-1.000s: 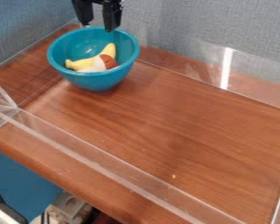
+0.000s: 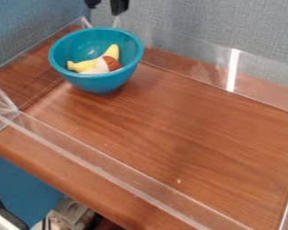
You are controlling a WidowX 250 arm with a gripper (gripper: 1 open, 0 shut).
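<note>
A teal bowl [image 2: 96,77] stands at the back left of the wooden surface. Inside it lie a yellow object [image 2: 84,65], banana-like in shape, and a rounded pale and red object [image 2: 108,65]. My dark gripper [image 2: 107,7] hangs above the bowl, cut off by the top edge of the view, with only its lower ends showing. They stand apart, with nothing seen between them.
The middle and right of the wooden surface [image 2: 189,135] are bare. Clear plastic edging runs along the near left, back and right. Grey padded walls rise at the back and left.
My gripper has risen a little, so less of it shows at the top of the view. The bowl and what lies in it have not moved.
</note>
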